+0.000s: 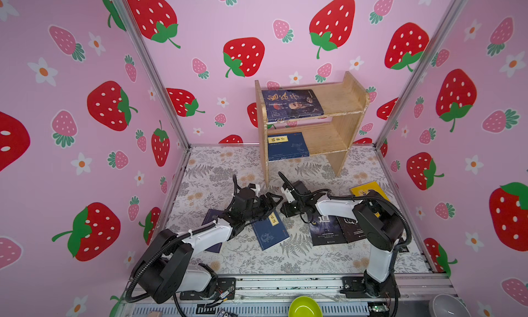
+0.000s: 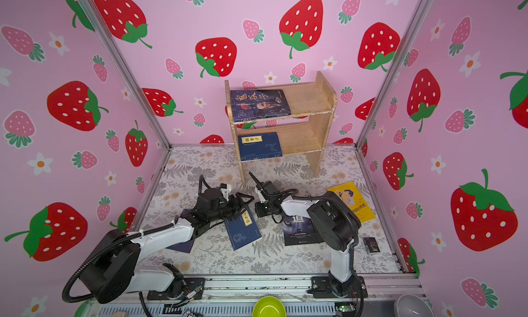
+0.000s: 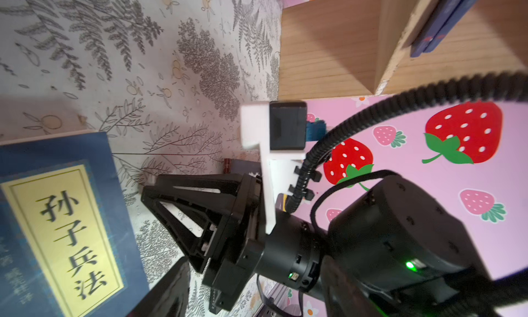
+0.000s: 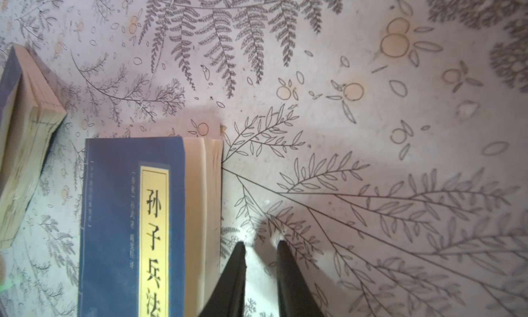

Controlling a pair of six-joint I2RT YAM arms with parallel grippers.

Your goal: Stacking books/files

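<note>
A blue book (image 1: 270, 235) with a yellow title strip lies flat on the patterned mat, partly under my left gripper (image 1: 277, 199). In the left wrist view, dark blurred fingers (image 3: 165, 296) stand apart at the bottom, with the blue book (image 3: 118, 207) to their left. My right gripper (image 1: 285, 208) hovers just right of that book. Its narrowly parted fingertips (image 4: 236, 264) show only bare mat between them; the book (image 4: 112, 223) lies left of them, not touching. Books, a purple one (image 1: 291, 103) above and two stacked blue ones below, occupy the left side of the wooden shelf (image 1: 324, 134).
A dark book (image 2: 180, 245) lies at the left under my left arm. Dark books (image 1: 328, 233) and a yellow book (image 2: 354, 202) lie around my right arm, beside a small black item (image 2: 371, 245). Both grippers are close together. The shelf's right side is empty.
</note>
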